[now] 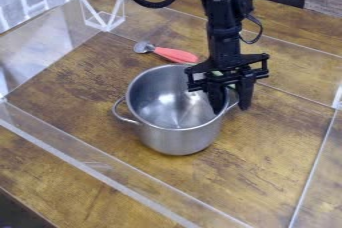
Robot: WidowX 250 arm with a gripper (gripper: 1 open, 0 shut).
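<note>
My black gripper [219, 90] hangs from the top of the view over the right side of a steel pot [163, 122]. Its fingers are down at the pot's right rim and handle, shut on the pot there, though the contact is partly hidden by the gripper body. The pot stands upright on the wooden surface, its left handle sticking out, and looks empty where its inside shows. Something green peeks out behind the gripper.
A utensil with a red handle [175, 54] and metal head lies behind the pot. The wooden table [74, 152] is clear to the left, front and right. Transparent panels edge the left side.
</note>
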